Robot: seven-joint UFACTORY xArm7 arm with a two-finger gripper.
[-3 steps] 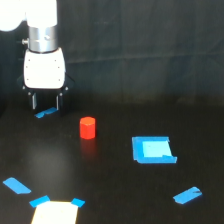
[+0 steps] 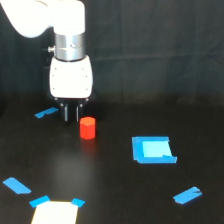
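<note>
A small red block (image 2: 88, 128) stands on the dark table, left of the middle in the camera view. My gripper (image 2: 73, 115) points straight down from the white arm, just left of the block and seemingly a little behind it. Its dark fingers are hard to make out against the black background, but they look apart. Nothing shows between them. The block's whole front is visible, and no finger covers it.
To the right, blue tape frames a pale square (image 2: 156, 149). A cream square (image 2: 54, 213) with blue tape at its corners lies at the front left. Blue tape strips (image 2: 187, 195) mark other spots. The table between is clear.
The arm has moved right, and its gripper now hangs beside the red block, slightly lower in the picture. The gap between its fingers looks narrower. The block has stayed in place.
</note>
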